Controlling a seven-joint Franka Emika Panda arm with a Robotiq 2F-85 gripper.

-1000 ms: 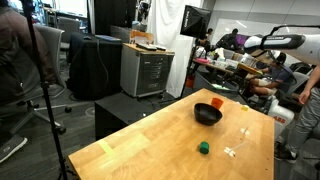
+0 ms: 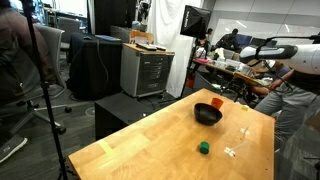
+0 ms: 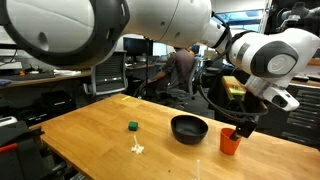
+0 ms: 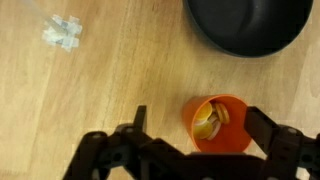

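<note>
An orange cup (image 4: 219, 124) holds several yellow and orange-brown pieces in the wrist view. My gripper is open above it, one finger to each side of the view and bare wood showing beside the cup. In exterior view 2 the gripper (image 3: 238, 124) hangs at the cup (image 3: 229, 144); whether it touches the rim is unclear. A black bowl (image 3: 189, 129) stands to the left of the cup. In exterior view 1 the cup (image 2: 214, 103) is just behind the bowl (image 2: 207, 114).
A green block (image 3: 133, 126) and a small white piece (image 3: 137, 145) lie on the wooden table (image 3: 90, 130). Clear tape (image 4: 62, 32) is stuck to the tabletop. Much of the table left of the bowl is free in exterior view 2.
In exterior view 1 the arm is still reaching in over the table's right edge, a little lower than before. The cup, the bowl and the green block have not visibly moved.
</note>
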